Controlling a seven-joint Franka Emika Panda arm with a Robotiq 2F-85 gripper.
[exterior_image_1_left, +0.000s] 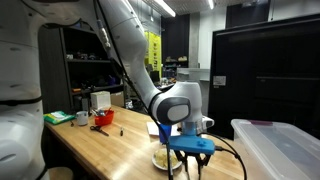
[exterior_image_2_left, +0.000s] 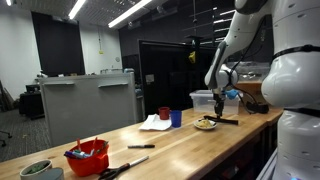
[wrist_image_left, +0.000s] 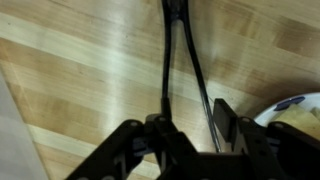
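Note:
A pair of black tongs (wrist_image_left: 167, 55) lies on the wooden table, its joined end at the top of the wrist view and its two arms spreading downward. My gripper is above the tongs' spread arms, its fingers apart, with the arms running down into the gap between them. Whether the fingers touch the tongs cannot be made out. In exterior view 2 the gripper (exterior_image_2_left: 221, 114) hangs low over the table beside a plate of food (exterior_image_2_left: 205, 125). Part of that plate (wrist_image_left: 285, 105) shows at the right of the wrist view.
A blue cup (exterior_image_2_left: 176, 118), a red cup (exterior_image_2_left: 164, 113) and a white cloth (exterior_image_2_left: 155, 123) stand farther along the table. A red basket (exterior_image_2_left: 87, 157) with items is at the near left. A clear plastic bin (exterior_image_1_left: 270, 148) is close to the arm.

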